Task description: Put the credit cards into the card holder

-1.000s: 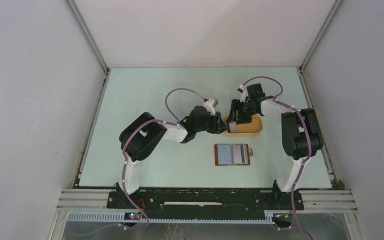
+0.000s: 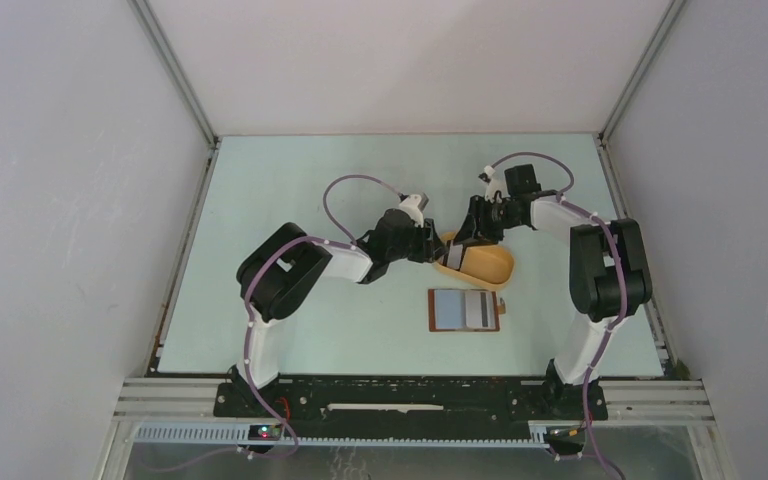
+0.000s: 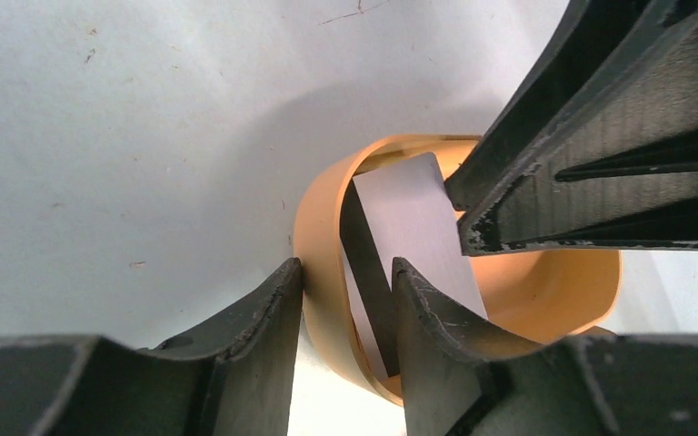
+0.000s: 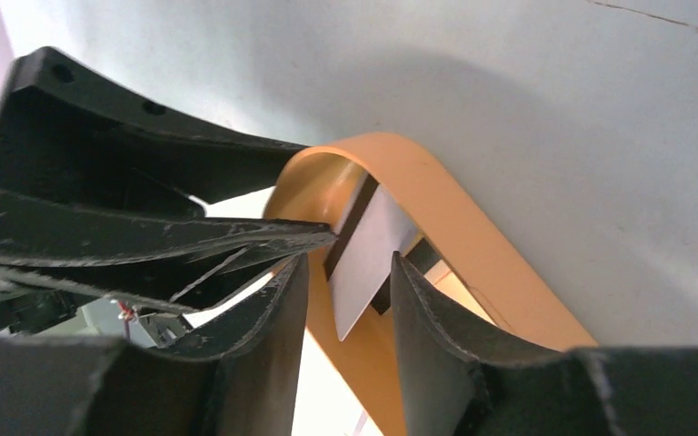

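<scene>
An orange oval tray (image 2: pixel 500 266) holds white cards with dark stripes (image 2: pixel 457 256). My left gripper is shut on the tray's left wall. In the left wrist view a white card (image 3: pixel 413 213) overlaps a striped one (image 3: pixel 368 263) beside that wall. My right gripper is part open over the tray, its fingers on either side of a white card's (image 4: pixel 370 245) lower end; whether they touch it, I cannot tell. The brown card holder (image 2: pixel 464 330) lies open in front of the tray, with a blue-grey left side and a striped white card (image 2: pixel 479 309) at right.
Both grippers stand close together over the tray; the left fingers (image 4: pixel 277 238) reach into the right wrist view. Open table (image 2: pixel 290 180) lies to the left and at the back. The holder's tab (image 2: pixel 501 308) sits just below the tray.
The tray has turned, its right end swinging toward the front and slightly left. My left gripper has shifted slightly left, and the right one slightly right. The holder has hardly moved.
</scene>
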